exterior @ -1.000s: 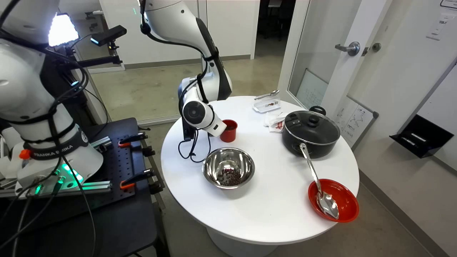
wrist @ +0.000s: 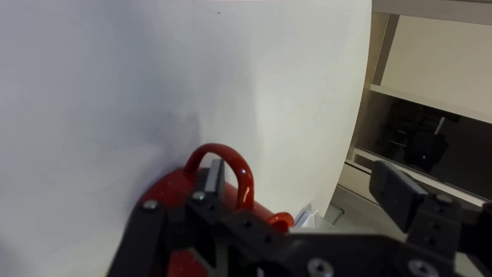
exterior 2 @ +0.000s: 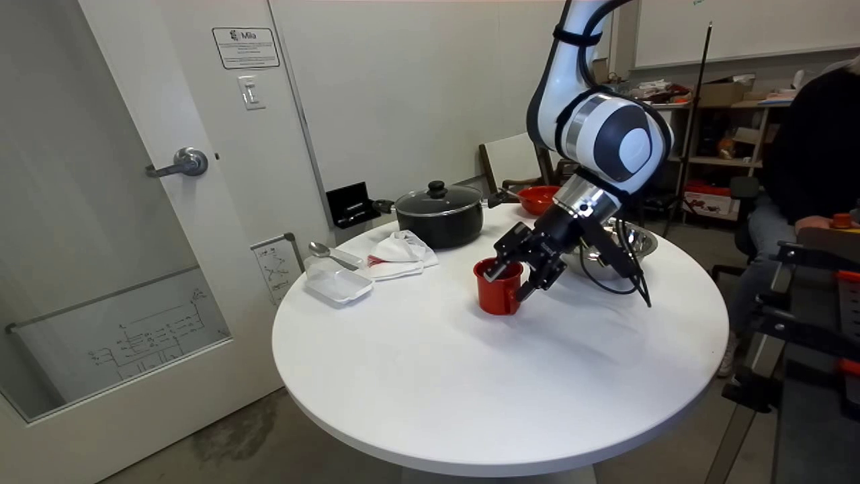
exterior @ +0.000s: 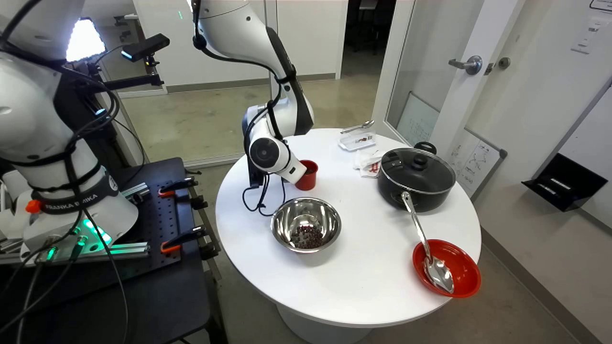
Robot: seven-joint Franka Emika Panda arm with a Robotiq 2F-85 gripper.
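Observation:
A red mug stands upright on the white round table. Tilted over the mug, my gripper is open, its fingers wide apart at the mug's side. In the wrist view, one fingertip appears within the outline of the mug's handle, while the other is far out to the right, off the mug. Whether the near finger touches the handle I cannot tell. In exterior view 1 the arm hides the fingers, and the mug shows just beyond the hand.
A steel bowl holding small dark pieces sits near the mug. Farther off are a lidded black pot, a red bowl with a large spoon, a clear tray and a cloth. The table's front in exterior view 2 is bare.
The arm and hand have shifted slightly right and down in exterior view 1, closer over the mug. The mug and bowls stand where they were.

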